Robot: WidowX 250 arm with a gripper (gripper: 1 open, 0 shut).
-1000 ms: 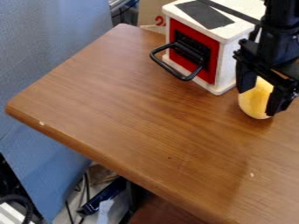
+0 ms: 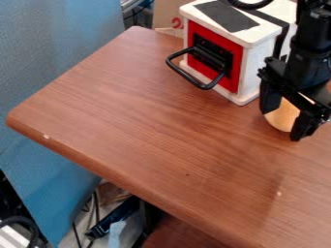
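Note:
The black gripper [image 2: 291, 102] hangs at the right edge of the view, low over the wooden table [image 2: 142, 145], around a pale orange rounded object [image 2: 281, 116] that it partly hides. Whether its fingers are closed on that object cannot be told. Just left and behind it stands a white box with a red front panel [image 2: 200, 64] and a black handle [image 2: 195, 79] sticking out toward the table.
The left and middle of the tabletop are bare. A blue sheet [image 2: 52, 68] hangs beyond the left edge. A cardboard box [image 2: 168, 15] is at the back, and cables lie below the table at lower left.
The gripper has shifted slightly left over the rounded object, and a dark part of the arm now shows above the white box's top. The box looks unmoved.

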